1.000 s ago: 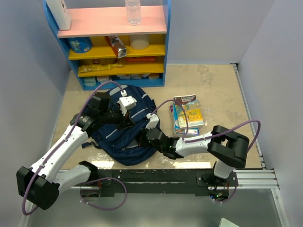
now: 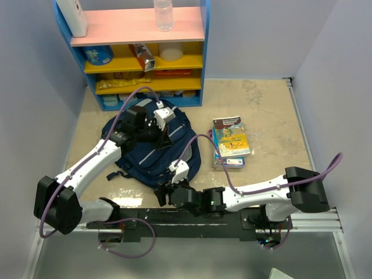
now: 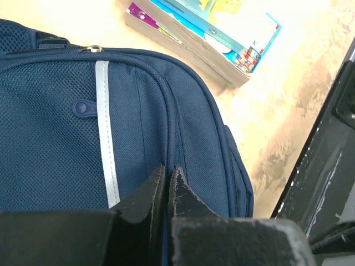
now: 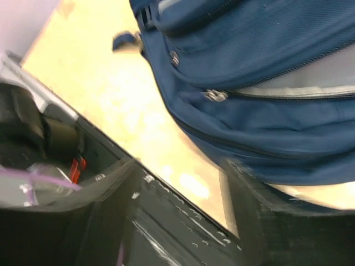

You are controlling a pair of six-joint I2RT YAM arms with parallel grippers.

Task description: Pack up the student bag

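A dark blue backpack (image 2: pixel 145 163) lies on the floor board before the shelf. My left gripper is shut on the bag's fabric near a seam beside a white stripe (image 3: pixel 108 138); in the top view it is over the bag's upper middle. My right gripper is blurred, its fingers apart over the bare strip at the bag's front edge, nothing seen between them. A stack of books (image 2: pixel 231 139) lies right of the bag, its edges also visible in the left wrist view.
A blue shelf (image 2: pixel 206 52) with bottles, packets and containers stands behind the bag. The board is clear at the right rear (image 2: pixel 261 99). A dark rail (image 2: pixel 174 218) runs along the front edge.
My right gripper has moved toward the front left, away from the bag's middle. My left gripper has shifted slightly back and right, with the bag's upper part shifting too.
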